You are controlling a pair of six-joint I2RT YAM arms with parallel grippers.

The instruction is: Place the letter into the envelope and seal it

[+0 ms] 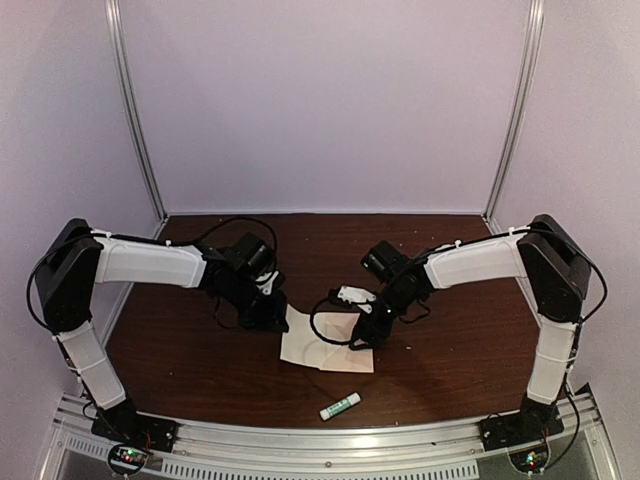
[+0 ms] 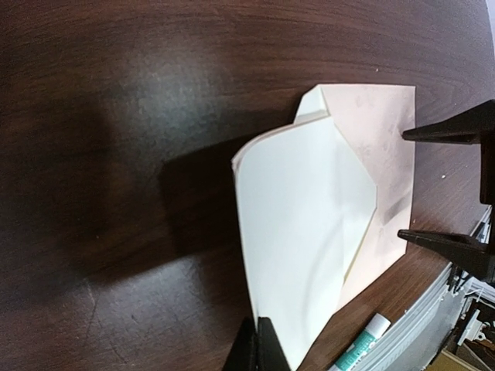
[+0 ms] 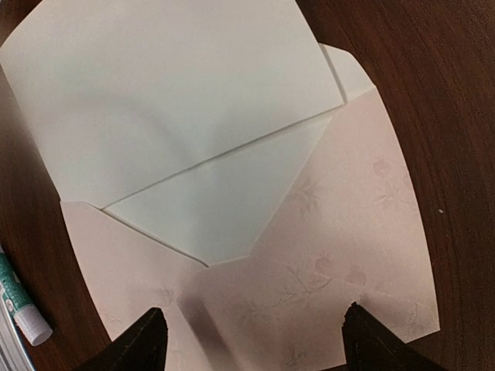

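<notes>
The pale pink envelope [image 3: 302,294] lies on the table with its pocket open. A white letter [image 2: 294,232] lies partly in the pocket, its outer part raised off the table. My left gripper is shut on the edge of the letter at the lower middle of the left wrist view. My right gripper is part open over the envelope, its two fingers apart near the envelope's outer edge; nothing shows held between them. In the top view both grippers meet over the papers from either side.
A glue stick [image 1: 340,406] lies on the dark wooden table [image 1: 450,370] in front of the envelope, near the metal front rail. The back of the table and both sides are clear.
</notes>
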